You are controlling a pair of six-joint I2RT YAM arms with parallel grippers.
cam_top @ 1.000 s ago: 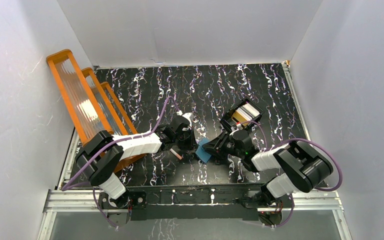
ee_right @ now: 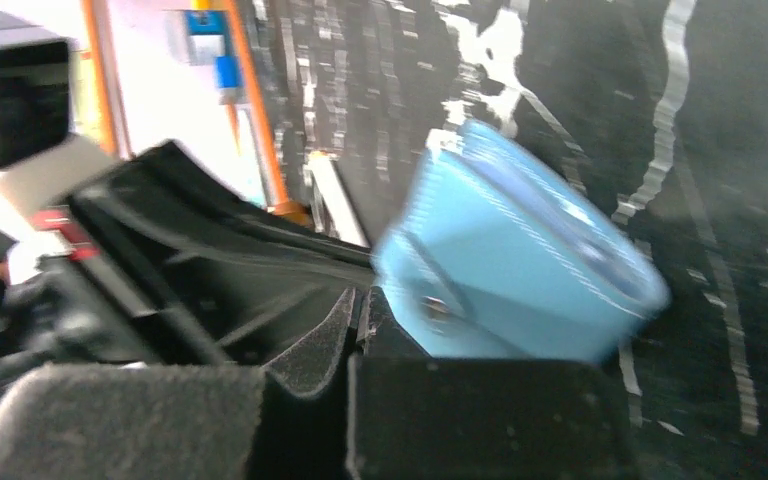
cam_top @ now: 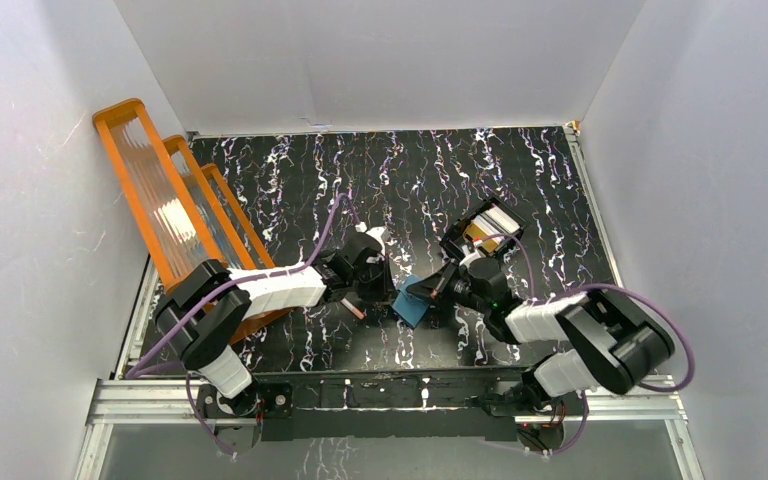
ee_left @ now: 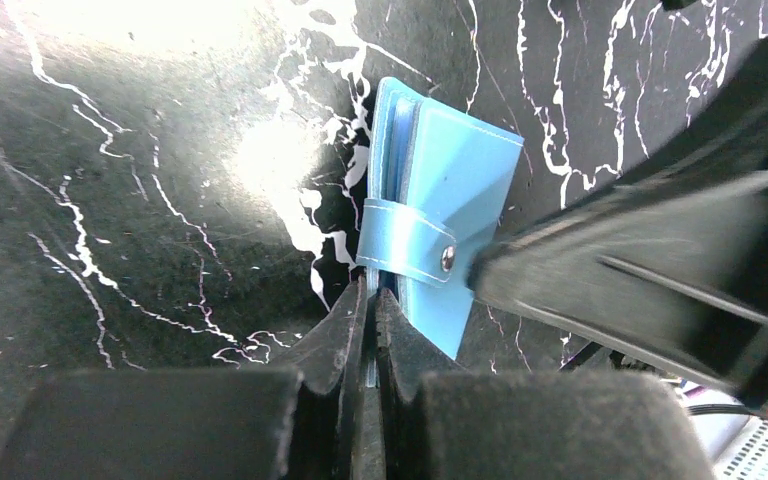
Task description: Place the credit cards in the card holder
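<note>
The light blue card holder [cam_top: 410, 310] lies on the dark marble table between both grippers, its strap with a snap visible in the left wrist view [ee_left: 460, 170]. My left gripper is shut at the holder's left edge, by the strap; whether anything thin is between its fingertips is unclear. My right gripper is shut, its tips beside the blurred holder [ee_right: 510, 280]; nothing shows clearly between them. A black box [cam_top: 460, 240] holding white and yellow cards, apparently the credit cards [cam_top: 495, 222], sits behind my right arm.
Orange racks [cam_top: 135, 170] stand along the table's left side. A small stick-like object [cam_top: 353, 308] lies near my left gripper. The back middle of the table is clear.
My right gripper and wrist have shifted slightly up and right over the holder since about a second ago. The left arm and the box look unchanged.
</note>
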